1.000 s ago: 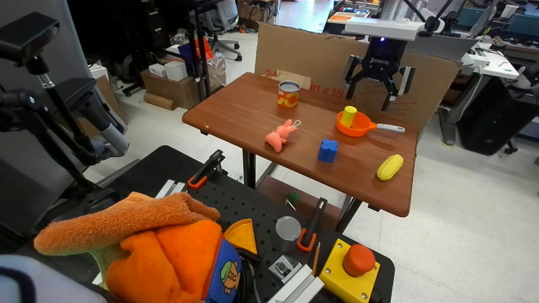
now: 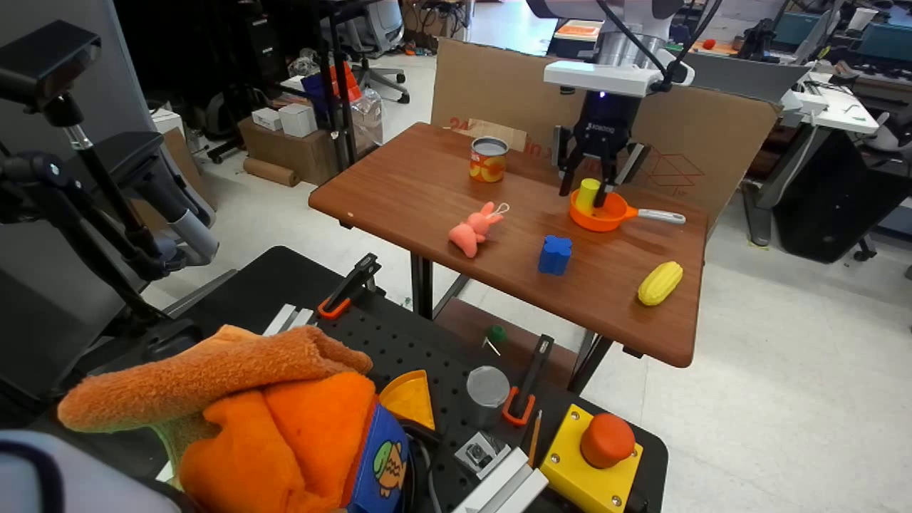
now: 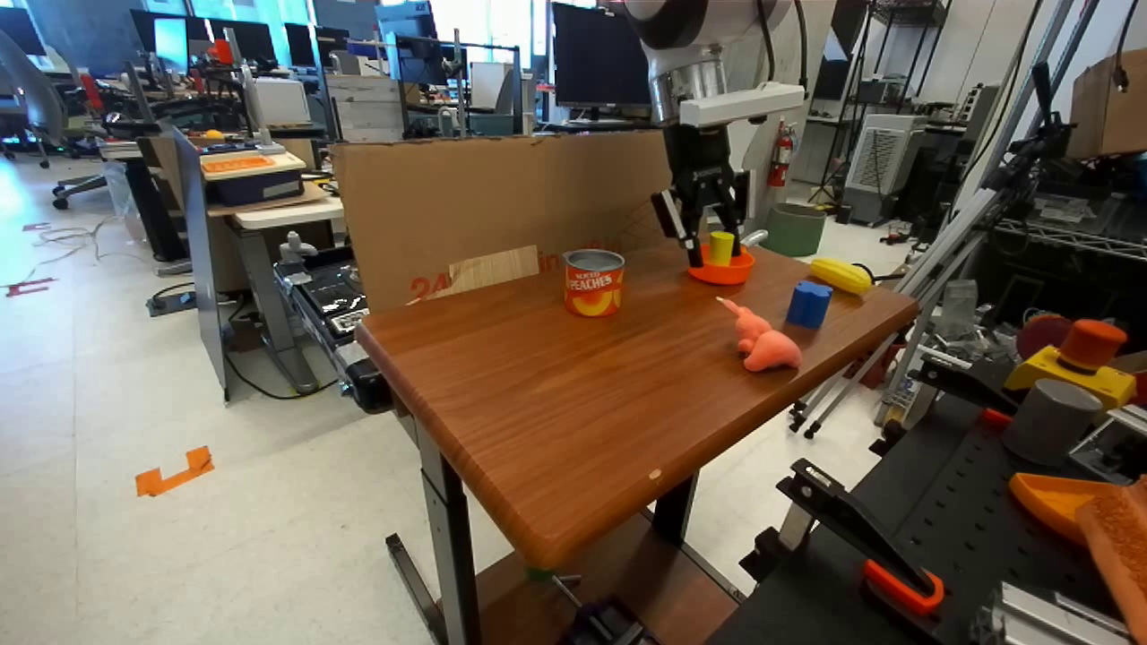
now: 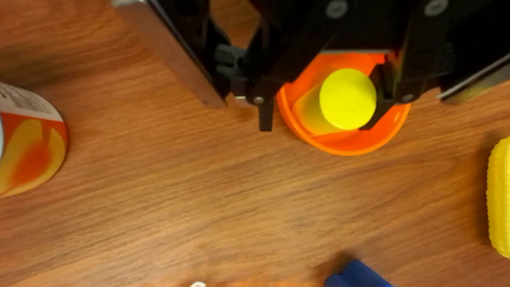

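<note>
A yellow cylinder (image 4: 348,99) stands upright inside an orange pan (image 4: 351,147) with a grey handle (image 2: 660,216). My gripper is down around the cylinder, its fingers part open. One finger (image 4: 382,91) is inside the pan, close against the cylinder's side; whether it touches, I cannot tell. The other finger (image 4: 265,114) stands outside the pan's rim, with a clear gap to the cylinder. In the second exterior view the cylinder (image 3: 720,248) shows between the two fingers.
On the wooden table (image 3: 559,398) are a peach can (image 2: 488,161), a pink rabbit toy (image 2: 475,229), a blue block (image 2: 555,255) and a yellow corn (image 2: 660,283). A cardboard sheet (image 3: 495,199) stands along the back edge. The table's left half is mostly clear.
My gripper has come down and to the left, from above and behind the pan to around the cylinder. Its fingers have narrowed. The cylinder and pan look unmoved.
</note>
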